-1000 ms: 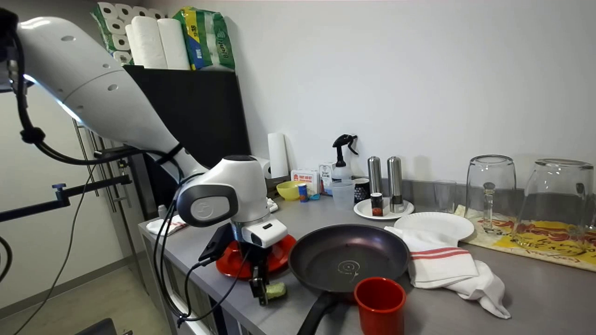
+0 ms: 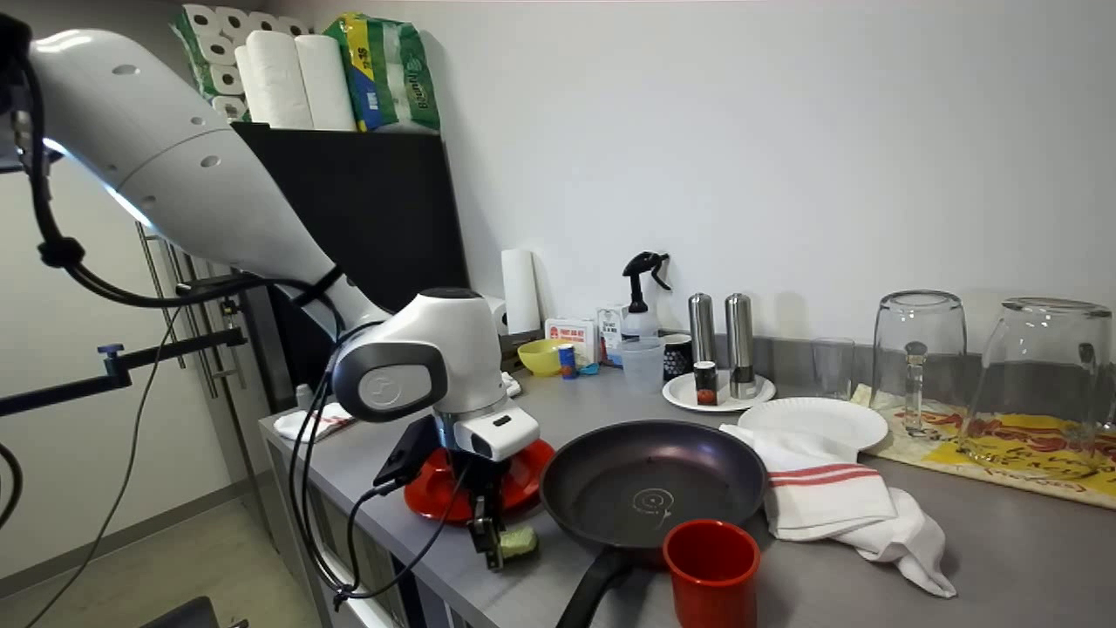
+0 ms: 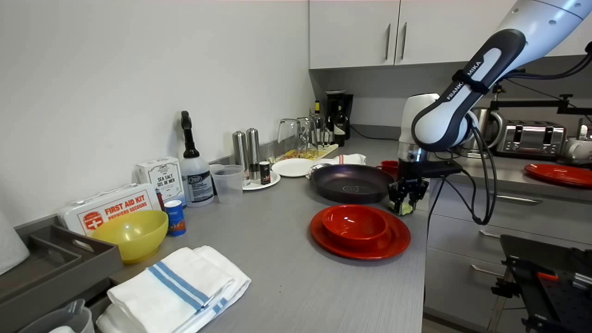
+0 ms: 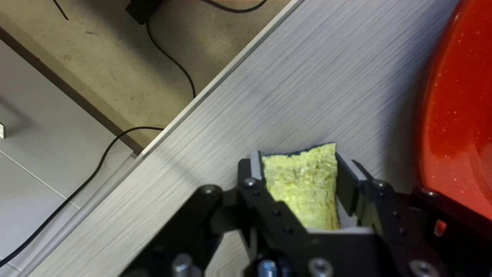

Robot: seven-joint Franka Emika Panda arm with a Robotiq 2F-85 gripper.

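A yellow-green sponge (image 4: pixel 303 184) with a dark underside is pinched between the two fingers of my gripper, which is shut on it. In the wrist view the pads press against its left and right sides. Exterior view 1 has the gripper (image 2: pixel 498 542) low over the counter near its front edge, and the sponge (image 2: pixel 518 541) pokes out to the right. Whether the sponge touches the counter, I cannot tell. From the other side, the sponge (image 3: pixel 403 208) shows just below the fingers.
A black frying pan (image 2: pixel 586 492) and a red cup (image 2: pixel 713 586) stand to the right. Close by lies a red plate (image 3: pixel 360 255) bearing a red bowl (image 3: pixel 355 222). A striped white towel (image 2: pixel 826 487) is beyond the pan. Bare counter (image 3: pixel 288 266) spreads left of the plate.
Hardly anything differs; the gripper and the sponge sit about where they did before. Everything else stands as it was.
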